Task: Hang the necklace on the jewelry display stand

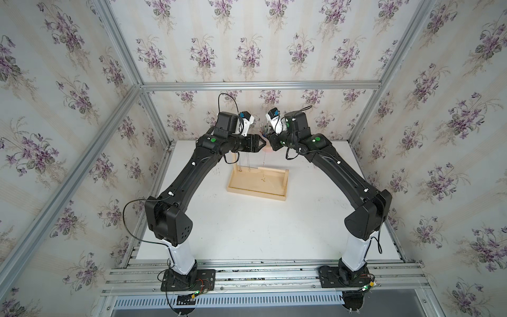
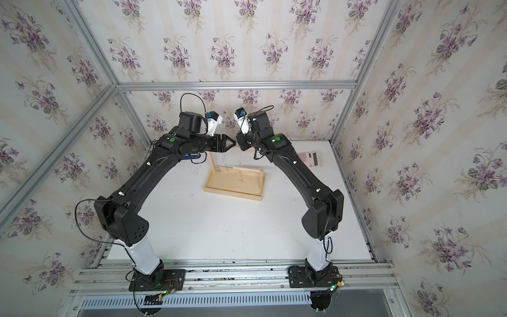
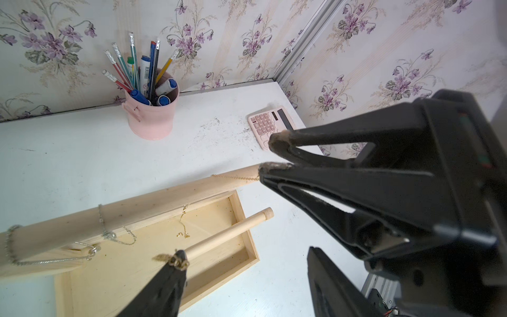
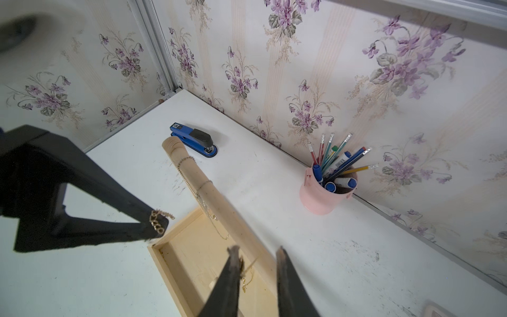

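The wooden display stand [image 4: 232, 222] has a horizontal bar over a shallow tray, with silver and gold chains hanging from the bar in both wrist views. My left gripper is open at the bottom of the left wrist view, a small gold tuft at its left fingertip. My right gripper is open above the stand, with blurred gold at its left finger. Gold chain also shows at the tip of the opposite gripper in the right wrist view. I cannot tell whether these gold bits belong to one necklace. The two grippers face each other closely.
A pink pen cup [image 3: 150, 121] and pink calculator [image 3: 264, 121] stand along the back. A blue stapler [image 4: 192, 138] lies at the back left. The front of the white table is clear.
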